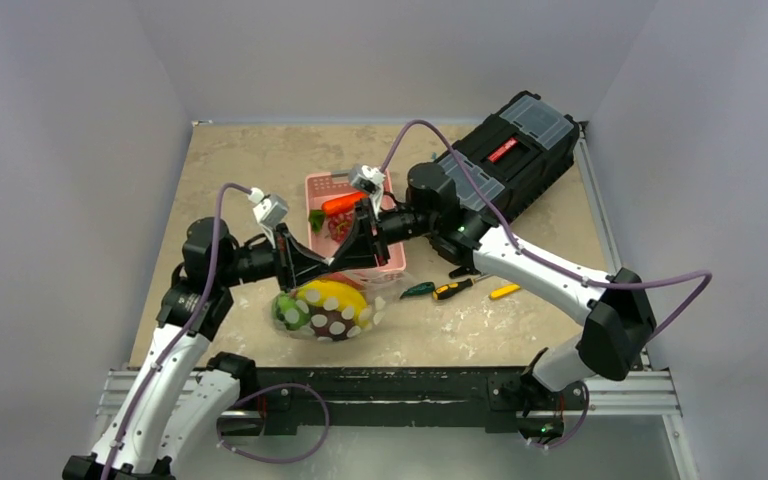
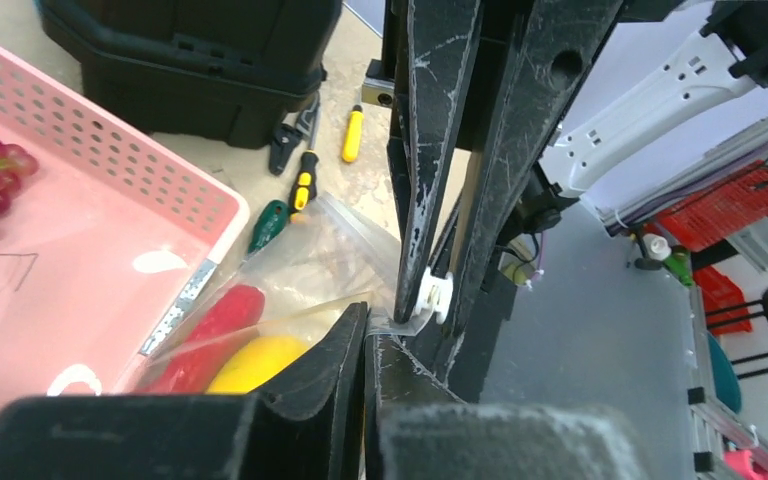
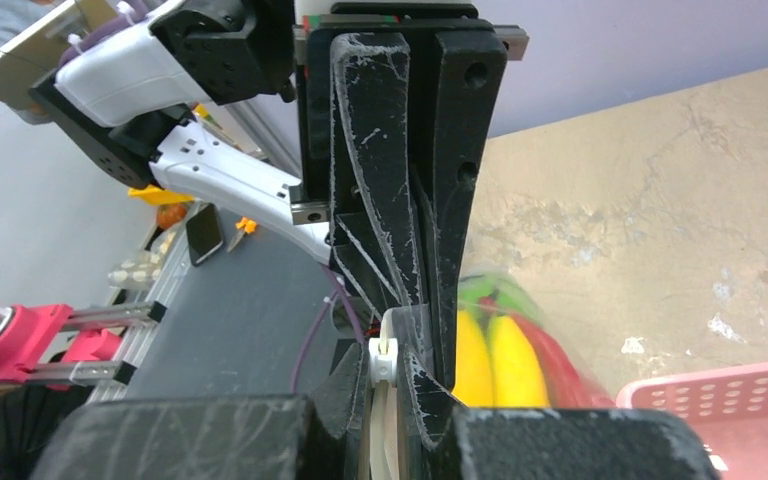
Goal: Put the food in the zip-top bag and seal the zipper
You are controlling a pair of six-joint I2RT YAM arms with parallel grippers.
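The clear zip top bag (image 1: pixel 372 318), with white dots, lies at the front of the table with yellow, green and red food (image 1: pixel 328 296) inside. In the right wrist view my right gripper is shut on the bag's white zipper slider (image 3: pixel 383 360). Right beside it, my left gripper is shut with its tips at the bag's raised top edge. Clear film (image 2: pixel 345 250) reaches those tips; whether any is pinched between them is unclear. Both grippers meet above the bag, so most of its mouth is hidden from above.
Behind the bag stands a pink basket (image 1: pixel 316 190) holding a carrot (image 1: pixel 344 203) and red grapes (image 1: pixel 339 227). A black toolbox (image 1: pixel 520 150) sits at the back right. Screwdrivers (image 1: pixel 454 288) lie right of the bag; the front right table is bare.
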